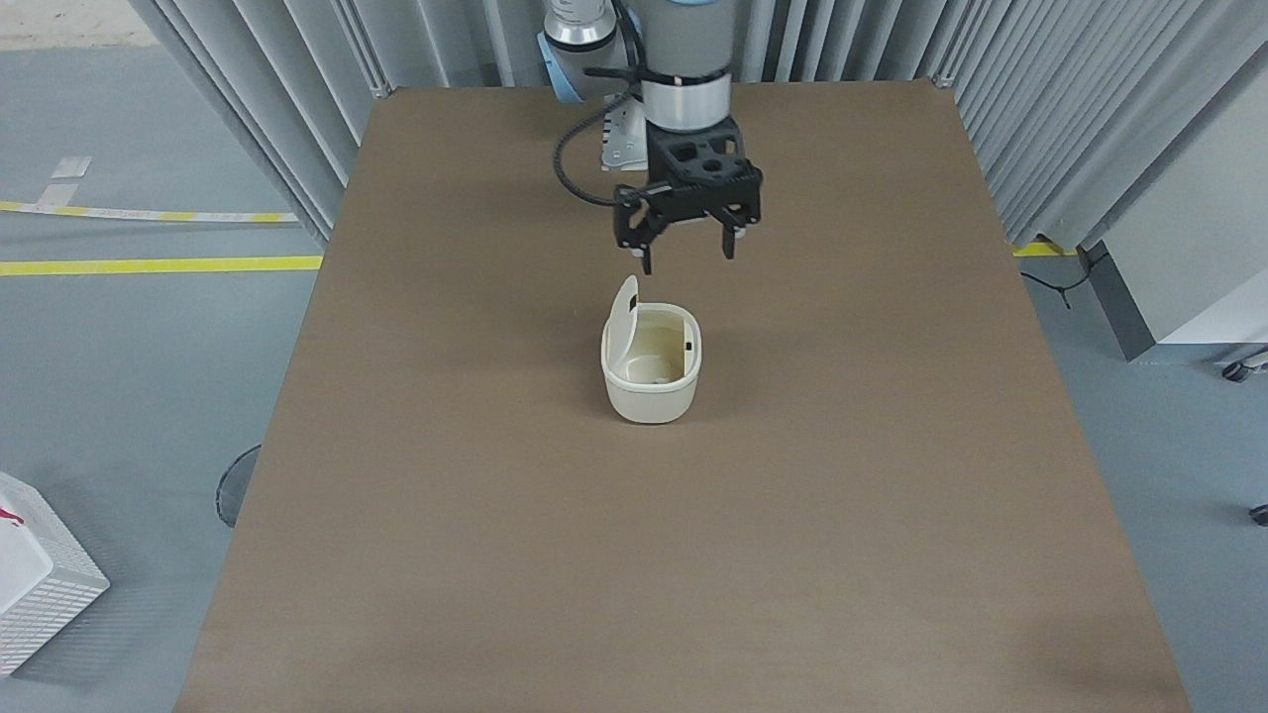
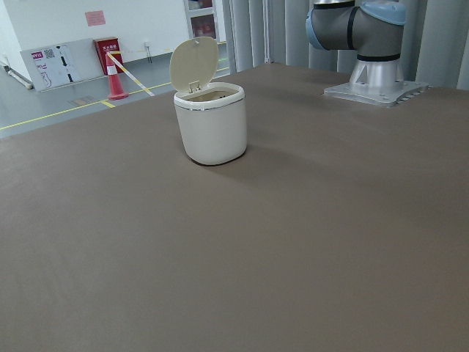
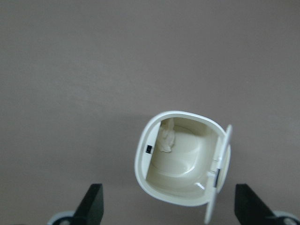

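A small white bin (image 1: 651, 398) stands upright on the brown table with its lid (image 2: 193, 62) raised; it also shows from the side in the left view. In the wrist view a crumpled white tissue (image 3: 166, 138) lies inside the bin (image 3: 180, 199). My gripper (image 1: 688, 248) is above and behind the bin in the front view, its fingers wide apart with nothing between them. In the wrist view the two fingertips (image 3: 93, 199) frame the bin from below. The gripper is out of the left view.
The brown table (image 1: 678, 559) is bare around the bin. The arm's base plate (image 2: 374, 97) sits at the back edge, in front of grey curtains. Floor lies beyond both side edges.
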